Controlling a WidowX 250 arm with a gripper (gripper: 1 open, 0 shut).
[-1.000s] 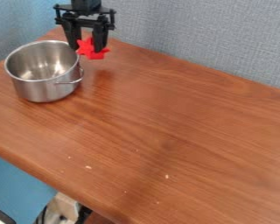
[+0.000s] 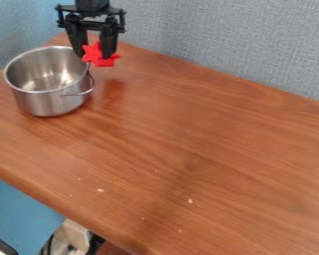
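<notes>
A black gripper (image 2: 93,48) hangs at the top left, just above and behind the right side of a steel pot (image 2: 43,95). A red, irregularly shaped object (image 2: 99,59) is at its fingertips, near the pot's rim. I cannot tell whether the fingers are closed on it or only around it, nor whether it rests on the table.
The wooden table (image 2: 202,159) is clear across its middle and right. A textured wall (image 2: 242,45) runs along the back. The table's left edge drops to a blue surface (image 2: 29,209) at the lower left.
The gripper and red object have shifted very slightly to the left. The pot has stayed in place.
</notes>
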